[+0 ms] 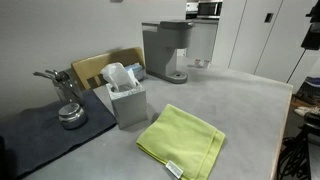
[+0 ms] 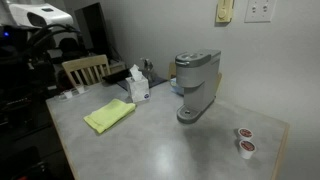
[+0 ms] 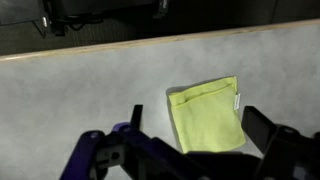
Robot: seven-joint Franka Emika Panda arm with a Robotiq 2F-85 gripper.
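Observation:
My gripper stands open over the table, with nothing between its dark fingers. Below it in the wrist view lies a folded yellow-green towel [image 3: 208,120] with a small white tag at its edge. The same towel [image 1: 182,143] rests flat near the front of the table in exterior view 1. Exterior view 2 shows it on the left side of the table, apart from the arm [image 2: 45,30] raised at the upper left. The fingertips are hard to make out in both exterior views.
A grey coffee machine [image 2: 197,85] stands at the back, with a white tissue box [image 1: 127,103] near it. Two small pods [image 2: 246,148] sit at the right. A dark mat [image 1: 60,135] carries a metal pot [image 1: 72,116] and a utensil holder. The table's middle is clear.

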